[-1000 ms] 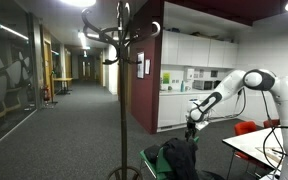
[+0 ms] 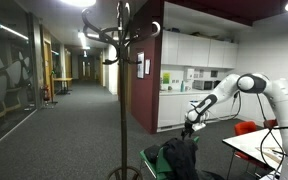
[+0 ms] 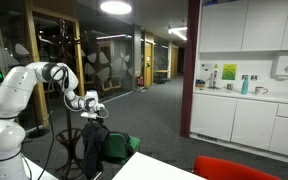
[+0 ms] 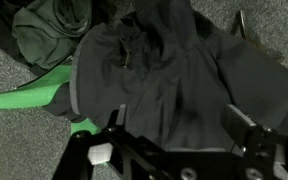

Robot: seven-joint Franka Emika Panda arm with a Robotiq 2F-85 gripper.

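Note:
A black jacket with a short zip fills the middle of the wrist view. It is draped over a green chair, and in exterior view 1 the jacket hangs in a dark heap in front of the coat stand's right side. Over it is my gripper, open, its two fingers far apart with only cloth visible beyond them. From the side, the gripper points down above the chair. Whether the fingertips touch the cloth cannot be told.
A coat stand with curved hooks rises in the foreground. A dark green bundle lies beside the jacket. A white table and a red chair stand near the arm. Open grey carpet spreads to the left.
The arm's links have shifted slightly to the left in exterior view 1, with the gripper staying above the jacket. Jacket and chair look unmoved.

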